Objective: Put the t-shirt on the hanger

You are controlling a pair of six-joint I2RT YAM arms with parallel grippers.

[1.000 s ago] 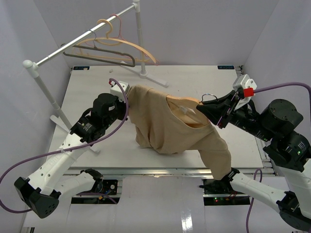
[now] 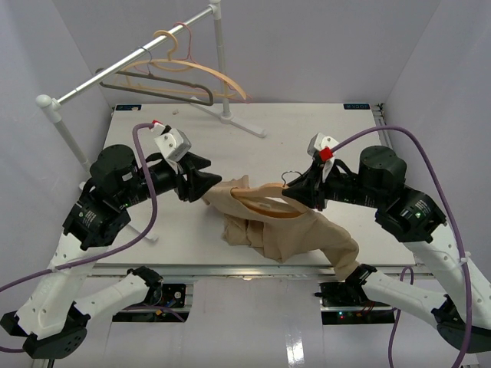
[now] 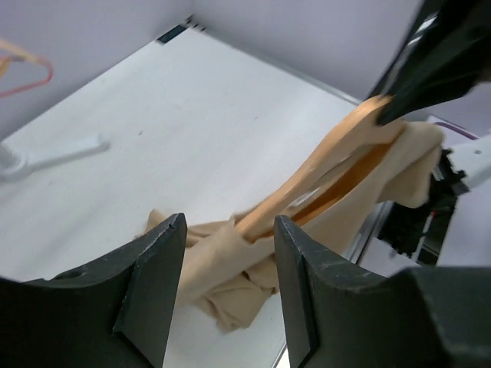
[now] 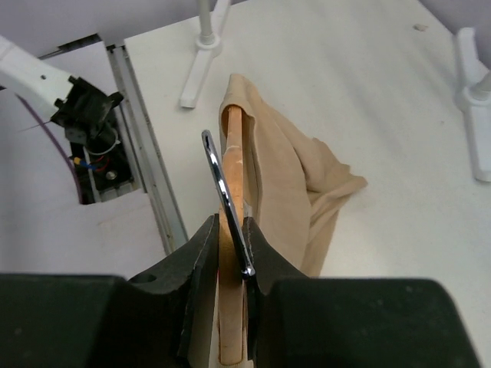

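A tan t shirt point(image 2: 268, 230) lies bunched on the white table around a wooden hanger point(image 3: 307, 172), which runs inside its neck opening. My right gripper point(image 2: 295, 188) is shut on the hanger beside its metal hook point(image 4: 221, 184); in the right wrist view the wood runs between the fingers, with cloth draped over the far end. My left gripper point(image 2: 199, 184) stands open just left of the shirt, and in the left wrist view its fingers have nothing between them, the shirt and hanger beyond them.
A white rack point(image 2: 134, 54) at the back left carries several hangers, with its feet point(image 2: 242, 126) on the table. The back right of the table point(image 2: 330, 130) is clear.
My left gripper has let go of the shirt and moved forward and right. My right gripper has moved left with the hanger, and the shirt has sunk flatter toward the table.
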